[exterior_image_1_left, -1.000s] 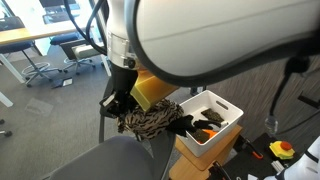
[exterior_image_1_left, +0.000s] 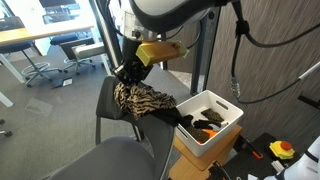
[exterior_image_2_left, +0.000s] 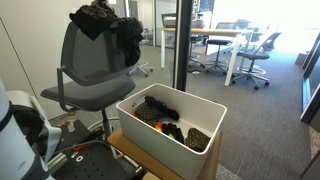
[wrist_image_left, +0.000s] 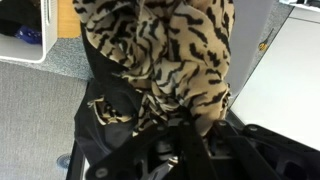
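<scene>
A tiger-striped cloth (exterior_image_1_left: 145, 99) in tan and black hangs at the top of the grey chair's backrest (exterior_image_1_left: 107, 98). In the wrist view the striped cloth (wrist_image_left: 180, 60) fills the middle, bunched up against my gripper, which is shut on it; the fingertips are mostly covered by its folds. Black fabric (wrist_image_left: 110, 100) lies under and beside it. From the other side, a dark cloth (exterior_image_2_left: 127, 38) drapes over the chair back, with a patterned bunch (exterior_image_2_left: 93, 18) next to it.
A white bin (exterior_image_1_left: 208, 122) on a wooden surface (exterior_image_2_left: 140, 140) holds dark cloths and something orange. Dark cloth (exterior_image_1_left: 168, 117) lies between chair and bin. Desks and office chairs stand farther back, with open carpet (exterior_image_1_left: 50, 130) to the left.
The arm has drawn away from the camera, toward the chair back. With it the striped cloth has moved up a little in the view, now against the backrest's top.
</scene>
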